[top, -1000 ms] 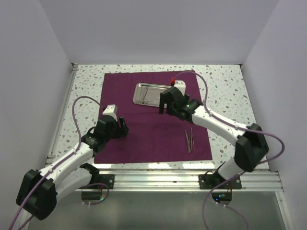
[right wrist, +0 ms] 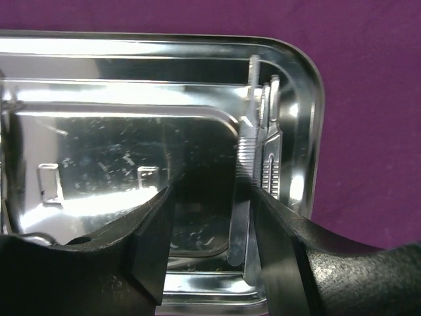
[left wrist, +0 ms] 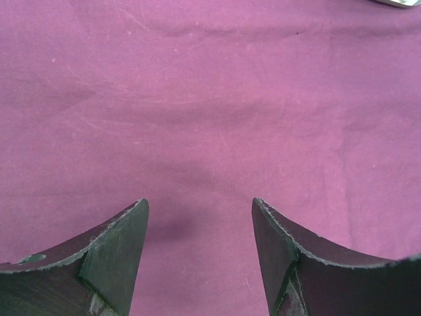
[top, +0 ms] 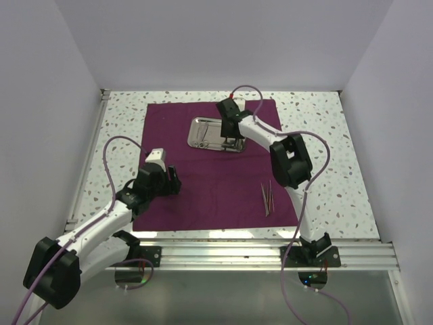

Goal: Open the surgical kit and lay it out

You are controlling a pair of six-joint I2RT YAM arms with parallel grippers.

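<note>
The steel kit tray (top: pixel 191 135) lies open on the purple cloth (top: pixel 210 196). My right gripper is low over the tray's right end, open, its right finger at the slim metal scalpel handles (right wrist: pixel 271 158) and a flat ridged instrument (right wrist: pixel 247 151) beside them. More instruments at the tray's left are mostly cut off in the right wrist view. Long thin instruments (top: pixel 266 203) lie side by side on the cloth's lower right. My left gripper is open above bare cloth at the lower left, nothing between its fingers.
The speckled table (top: pixel 325 162) shows around the cloth, with walls on either side and behind. The middle and lower middle of the cloth are clear.
My right arm has swung up and left from beside the tray to over its right end. The left arm has stayed about still.
</note>
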